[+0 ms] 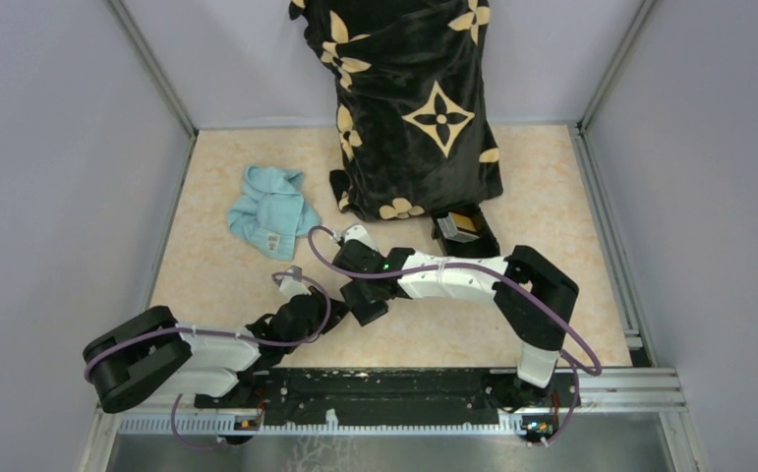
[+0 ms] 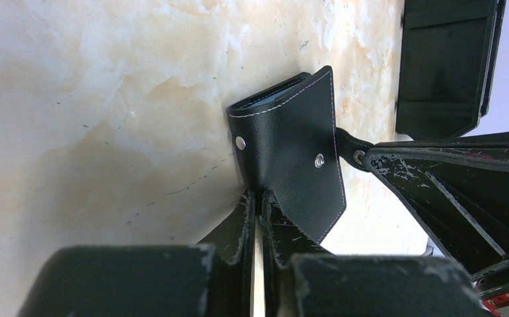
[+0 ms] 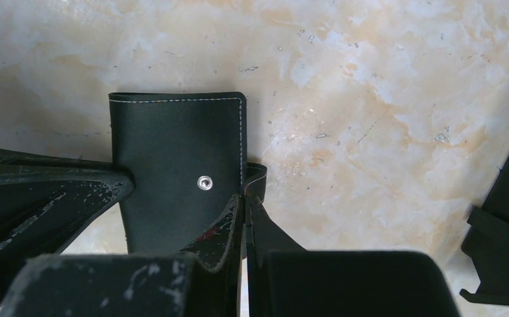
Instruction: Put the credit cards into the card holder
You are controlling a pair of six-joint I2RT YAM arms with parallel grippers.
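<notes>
The black card holder [image 1: 367, 313] rests folded on the table between my two grippers. My left gripper is shut on the lower part of its folded edge, below a silver snap. Greyish layers show inside the holder's open end [image 2: 271, 97], but whether they are cards cannot be told. A short snap strap [image 2: 348, 142] sticks out from the opposite edge. There my right gripper stands shut, its fingertips touching the strap [image 3: 256, 179]; I cannot tell whether the strap is pinched between them. Light and yellow cards [image 1: 461, 227] lie in a black box [image 1: 494, 246] further back.
A blue cloth [image 1: 272, 208] lies at the back left. Behind the work area, a black patterned blanket [image 1: 424, 108] reaches down to the box. My right arm [image 1: 453, 276] stretches across the table in front of that box. The table's right side is clear.
</notes>
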